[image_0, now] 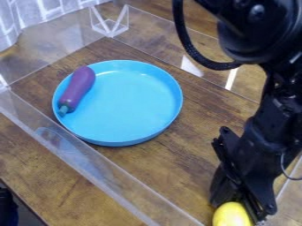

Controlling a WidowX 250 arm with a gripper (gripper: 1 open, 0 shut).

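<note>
My black gripper [232,190] is low at the lower right, its tips down beside a yellow round object [231,215] at the bottom edge; it looks shut, and the yellow object sits below the fingertips. A purple eggplant-like toy [78,86] lies on the left part of a blue plate [130,110].
The wooden table [48,163] has clear plastic strips or walls along the left, front and back. White fabric lies at the top left. Bare wood surrounds the plate.
</note>
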